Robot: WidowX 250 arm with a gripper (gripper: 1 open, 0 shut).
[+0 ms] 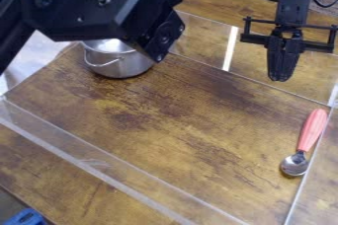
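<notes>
My gripper (280, 73) hangs at the upper right, above the back part of the wooden table, shut with nothing visible between its fingers. Below and to the right of it lies a spoon (311, 130) with a pink handle, its metal bowl toward the front. A steel pot (119, 64) with a wire handle stands at the back left, partly hidden behind the black arm.
The middle and front of the wooden table (158, 130) are bare. Clear strips run along its left and right sides. A small blue object (24, 217) shows at the bottom left corner.
</notes>
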